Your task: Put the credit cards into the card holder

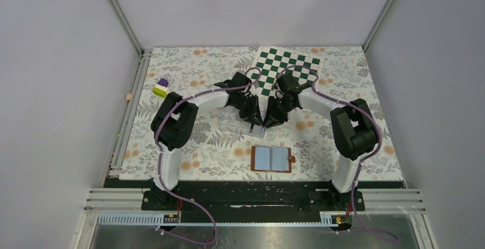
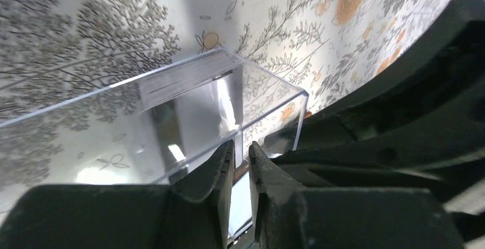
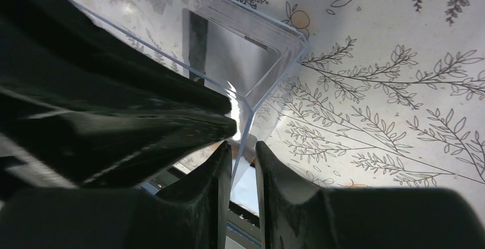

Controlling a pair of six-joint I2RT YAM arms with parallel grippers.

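Note:
A clear plastic box lies on the patterned cloth under both arms. In the left wrist view, a grey card with a black stripe shows through its clear wall. My left gripper stands slightly open close to the box's upper edge, with no card seen between its fingers. At the box's right end, my right gripper is partly open, and a clear box edge runs between its fingers. The brown card holder lies spread near the table's front, showing two pale blue-grey panels.
A green-and-white checkered board lies at the back behind the grippers. At the far left sits a yellow, white and purple object. Both grippers are very near each other. Cloth around the holder is clear.

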